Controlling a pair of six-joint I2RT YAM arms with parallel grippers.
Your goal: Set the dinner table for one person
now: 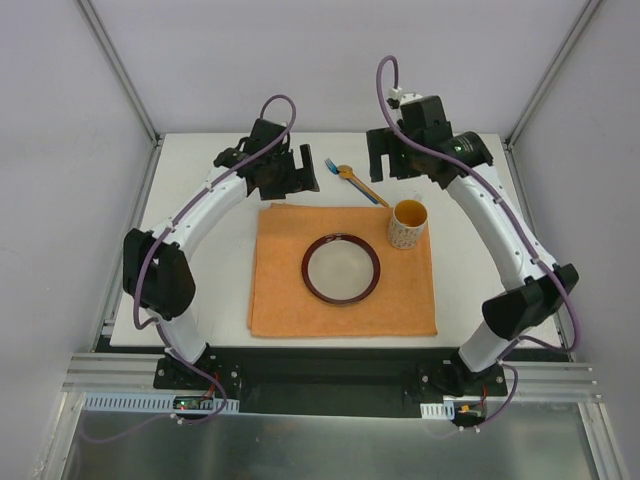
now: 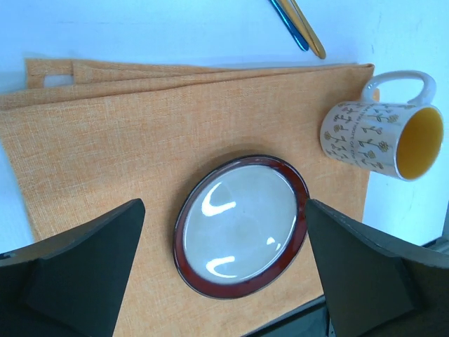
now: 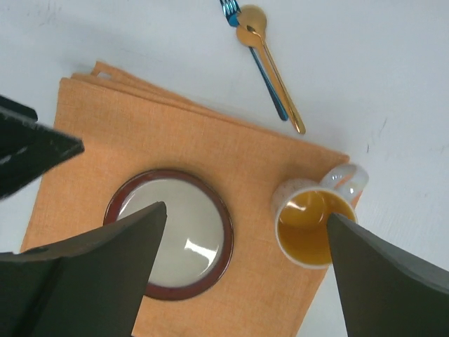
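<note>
An orange cloth placemat (image 1: pixel 282 304) lies flat, and a white plate with a brown rim (image 1: pixel 341 270) rests on it near the middle. At the mat's back right corner stands the white patterned mug (image 1: pixel 405 232), its yellow inside facing up. A blue fork (image 3: pixel 269 83) and gold cutlery including a spoon (image 3: pixel 278 74) lie crossed just behind the mat. My left gripper (image 1: pixel 297 178) is open above the table behind the mat's back left part, nothing between its fingers. Also open and empty, my right gripper (image 1: pixel 389 158) hangs raised, behind the mug and over the cutlery's right side.
Bare white table (image 1: pixel 205 285) lies free left of the mat and along the right. The mat's back left edge is folded unevenly, with a small loop (image 2: pixel 57 73). The two grippers hang fairly near each other.
</note>
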